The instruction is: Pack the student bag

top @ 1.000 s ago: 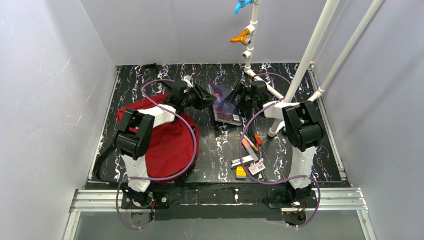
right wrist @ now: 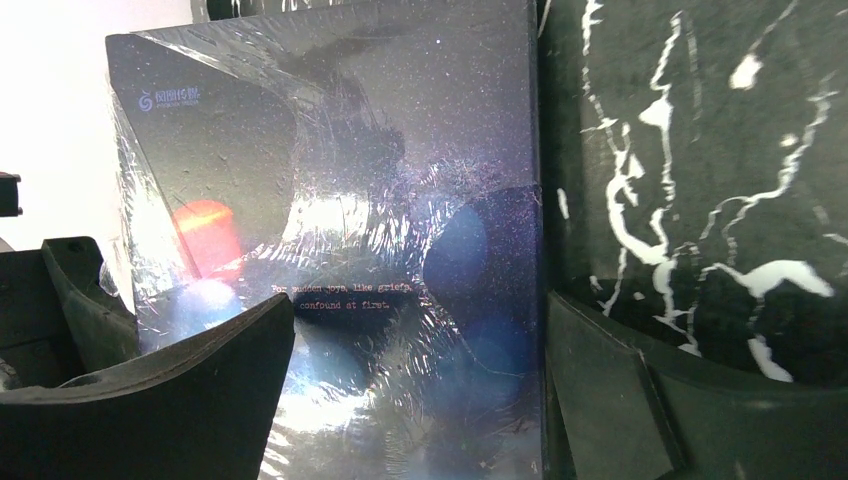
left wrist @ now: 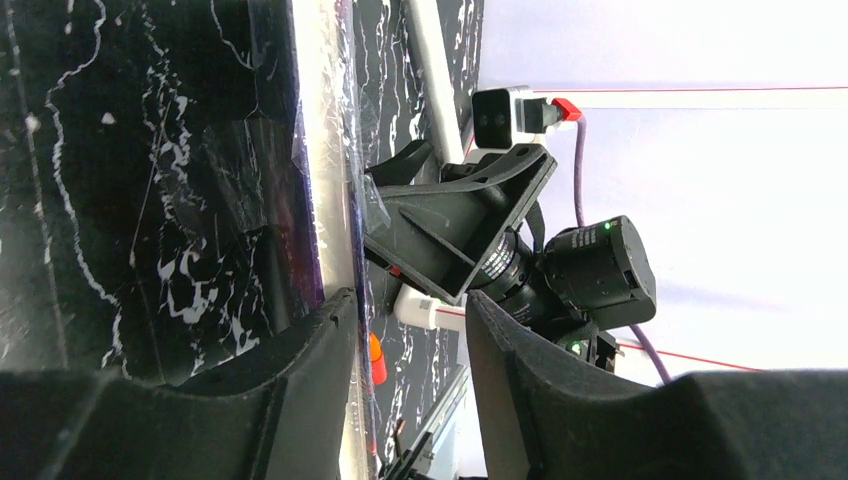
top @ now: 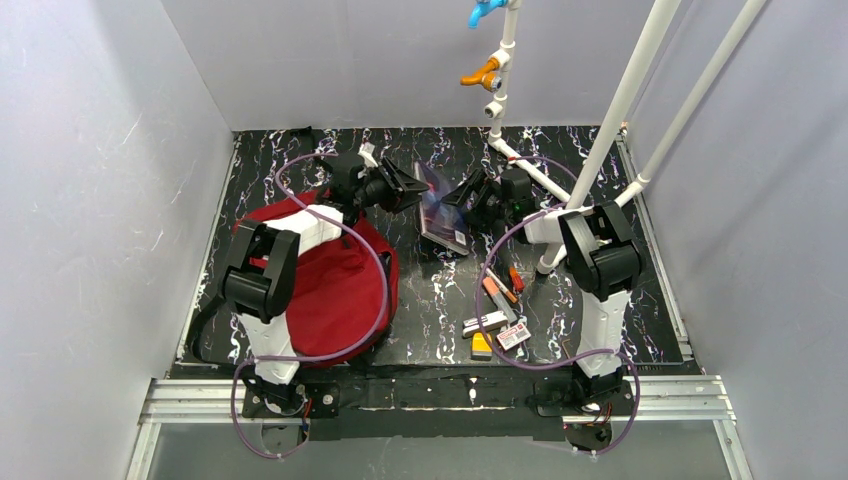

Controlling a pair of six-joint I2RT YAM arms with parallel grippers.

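Note:
A dark blue book (top: pixel 442 212) in clear plastic wrap is held up on edge, tilted, between my two grippers. In the left wrist view its pale page edge (left wrist: pixel 330 150) runs down along one finger of my left gripper; a gap shows between that gripper's fingers, so it is open. My right gripper stands open in front of the starry cover (right wrist: pixel 350 150), one finger by the book's side edge. Whether its pads touch the cover, I cannot tell. At the left of the top view lies the red bag (top: pixel 335 300), partly under my left arm.
An orange-handled item (top: pixel 497 293), a white-and-red box (top: pixel 513 336), a yellow item (top: pixel 481 346) and other small stationery lie front of centre right. White pipes (top: pixel 620 90) rise behind my right arm. Between bag and stationery the table (top: pixel 425 325) is clear.
The book has tilted more steeply and looks narrower from above, its lower edge shifting left. Both grippers are slightly further left than about a second ago. Bag and small items stay put.

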